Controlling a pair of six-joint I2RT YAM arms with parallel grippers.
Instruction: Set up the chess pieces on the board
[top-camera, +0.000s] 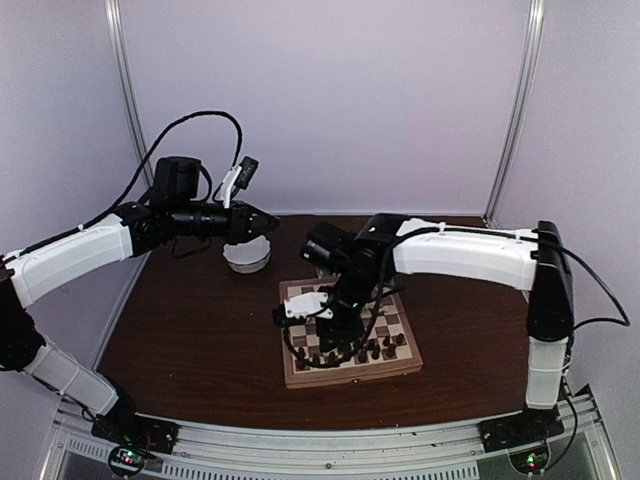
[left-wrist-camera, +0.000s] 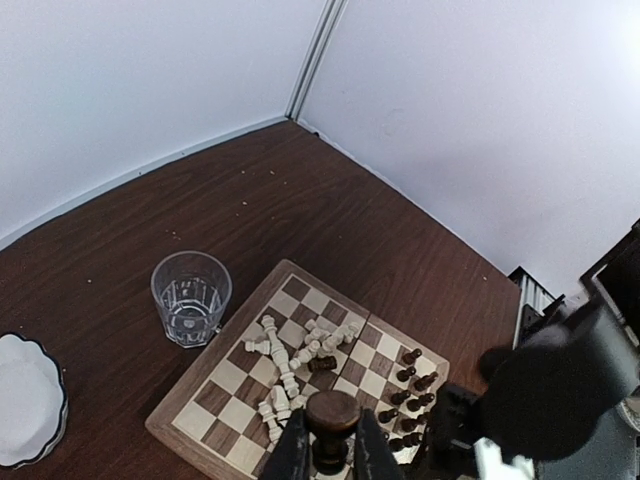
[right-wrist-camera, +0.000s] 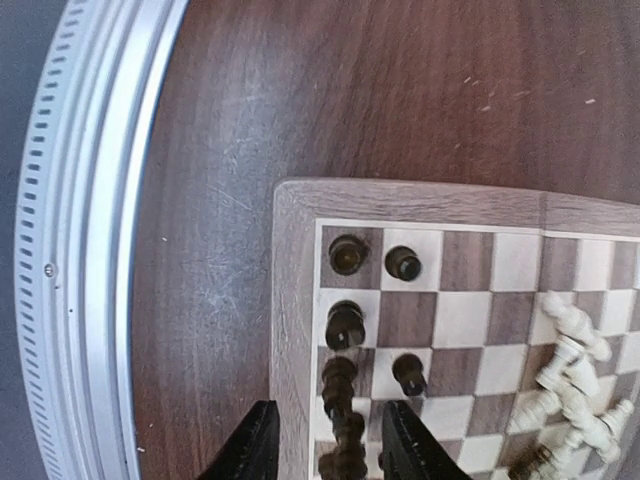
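Note:
The wooden chess board (top-camera: 403, 371) lies on the table, partly covered by my right arm. Dark pieces (right-wrist-camera: 346, 325) stand in rows along its near edge. Light pieces (left-wrist-camera: 280, 355) lie tumbled in a heap across the middle squares. High at the left, my left gripper is shut on a dark piece (left-wrist-camera: 331, 410), whose round end points to the camera. Above the dark rows is my right gripper, its fingers (right-wrist-camera: 262, 440) spread apart. Dark pieces show below the gap, apparently on the board; the top view hides these fingertips.
A clear glass (left-wrist-camera: 191, 300) stands beyond the board, beside its far edge. White stacked dishes (top-camera: 247, 255) sit at the left, under my left arm. A dark piece (left-wrist-camera: 322, 364) lies among the light ones. Bare table extends to both sides.

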